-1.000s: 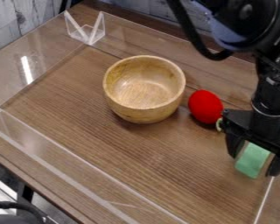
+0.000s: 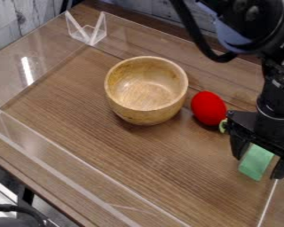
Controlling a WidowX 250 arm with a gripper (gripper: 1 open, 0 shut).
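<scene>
My black gripper [image 2: 257,142] is low at the right, over a green object [image 2: 256,163] on the wooden table, its fingers at or around that object's upper part. Whether the fingers touch it is unclear. A red object [image 2: 209,107] lies just up and left of the gripper, with a small greenish bit beside it, partly hidden.
A wooden bowl [image 2: 145,88] stands left of the red object. A clear plastic item [image 2: 82,27] is at the back left. The table's left and front middle [image 2: 121,173] are bare. A black cable or part sits at the bottom left corner.
The gripper has shifted very slightly over the green object; otherwise the scene looks the same.
</scene>
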